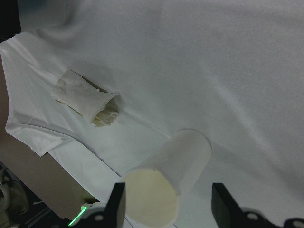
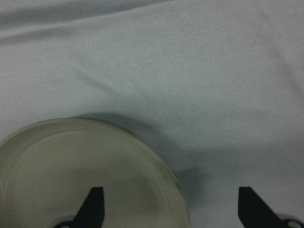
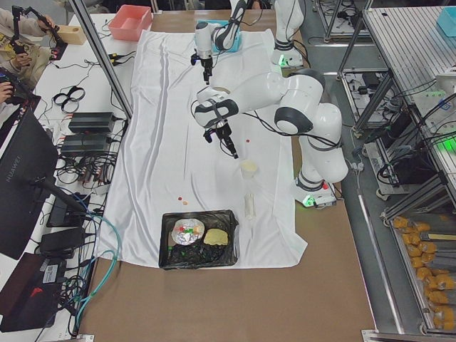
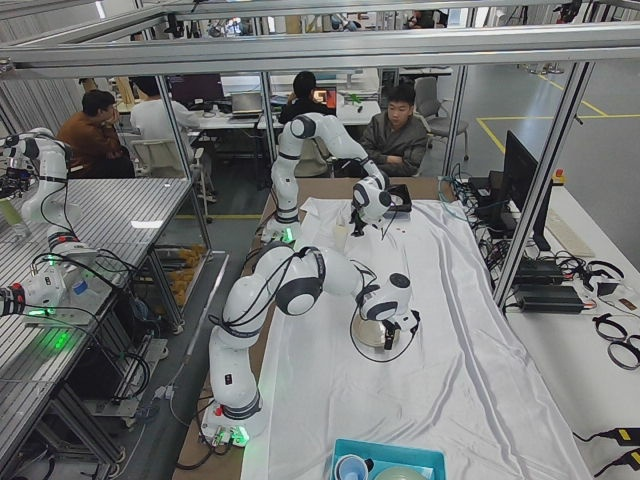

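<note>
A white paper cup [image 1: 185,156] with a pale cream top stands below my left gripper, whose fingers are open around the view of its top, apparently above it; the same cup [image 3: 249,168] is on the cloth in the camera left view. A crumpled paper wrapper [image 1: 85,95] lies beside it. My right gripper is open over a pale round plate [image 2: 76,166], one fingertip over the plate and the other over bare cloth.
A black tray [image 3: 196,256] with food sits at the near end of the white cloth [image 3: 157,128]. A blue bin [image 4: 390,450] with dishes stands at the other end. The cloth's middle is largely clear.
</note>
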